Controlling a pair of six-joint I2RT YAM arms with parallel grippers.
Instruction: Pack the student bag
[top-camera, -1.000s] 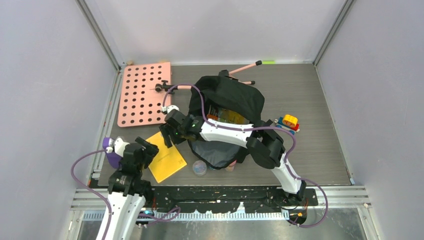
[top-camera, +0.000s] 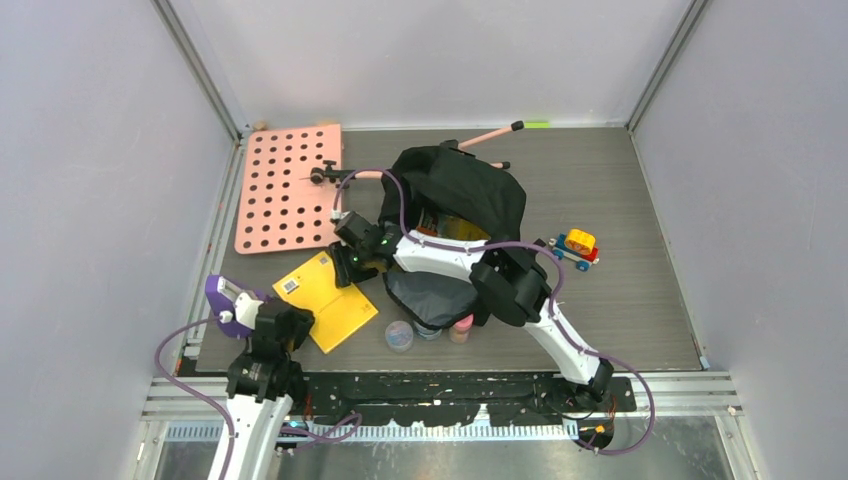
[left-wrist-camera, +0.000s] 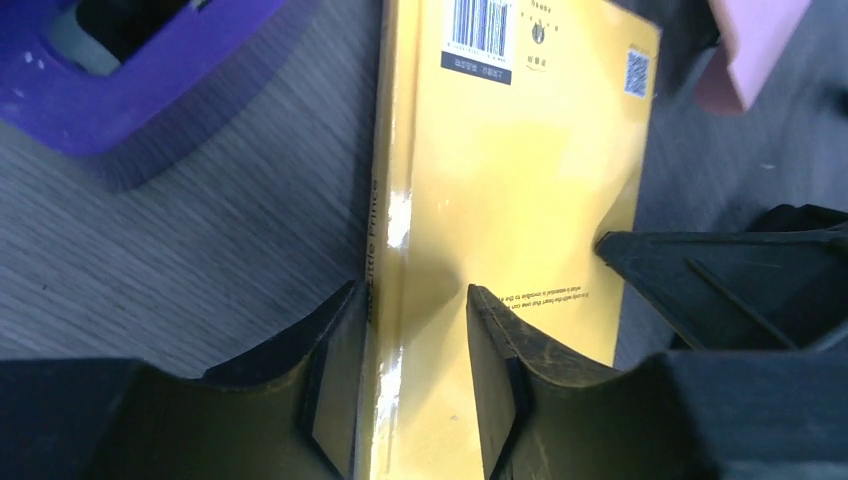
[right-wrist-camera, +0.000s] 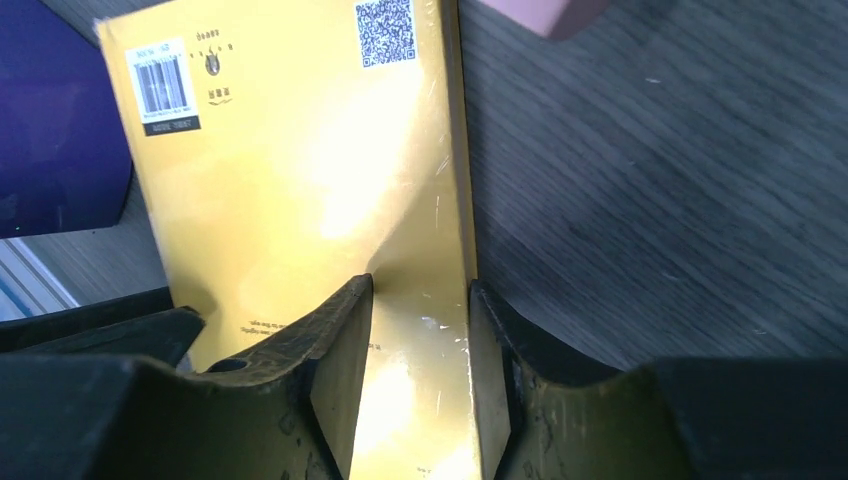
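Observation:
The yellow book (top-camera: 338, 312) lies flat on the table, its barcodes showing in both wrist views, its spine only in the left one. My left gripper is part open at the spine edge, one finger outside, the other over the cover. My right gripper straddles the opposite long edge likewise. I cannot tell whether either grips the book. The open black bag (top-camera: 450, 190) stands at the centre, partly under my right arm, with items inside.
A pink perforated board (top-camera: 270, 190) lies back left, a purple item (top-camera: 220, 295) left of the book. Small containers (top-camera: 398, 336) stand near the front edge. A toy car (top-camera: 575, 248) sits right, amid free table.
Both grippers have moved down onto the book's two edges, the right one shifting slightly right. The book has shifted slightly.

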